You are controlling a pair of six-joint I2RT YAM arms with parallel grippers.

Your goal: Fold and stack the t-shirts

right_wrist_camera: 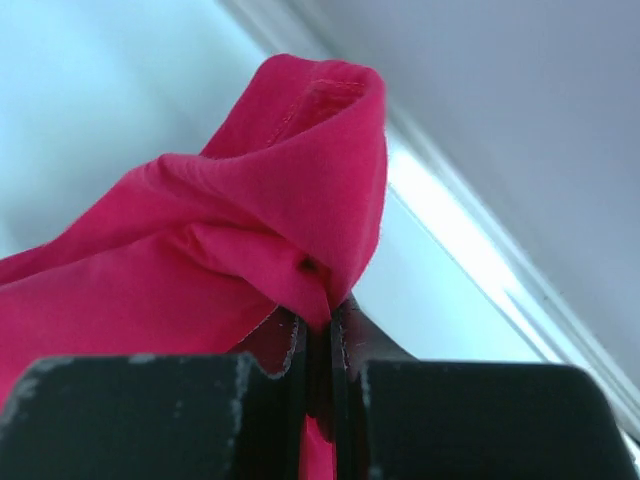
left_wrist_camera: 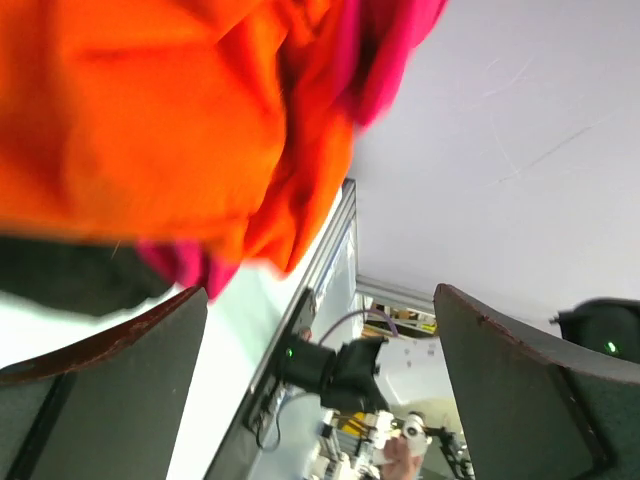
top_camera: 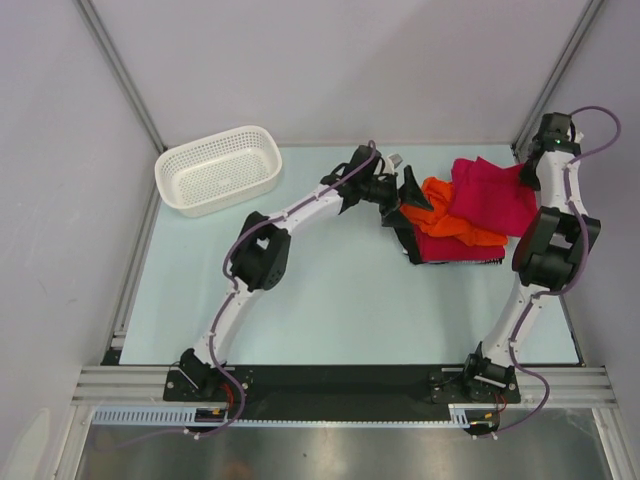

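Observation:
A pink-red shirt (top_camera: 490, 198) hangs over the right end of the stack in the top view. My right gripper is shut on a bunched part of this shirt (right_wrist_camera: 260, 200), near the table's right edge. Below lies a rumpled orange shirt (top_camera: 445, 212), on top of a red shirt (top_camera: 455, 249) and black cloth (top_camera: 407, 240). At the left end of the stack, my left gripper (top_camera: 415, 198) stands open. Orange cloth (left_wrist_camera: 170, 130) fills the upper left of the left wrist view, with nothing between the fingers.
An empty white basket (top_camera: 218, 170) stands at the back left. The left and middle of the table (top_camera: 310, 300) are otherwise clear. Walls rise close behind and to the right of the stack.

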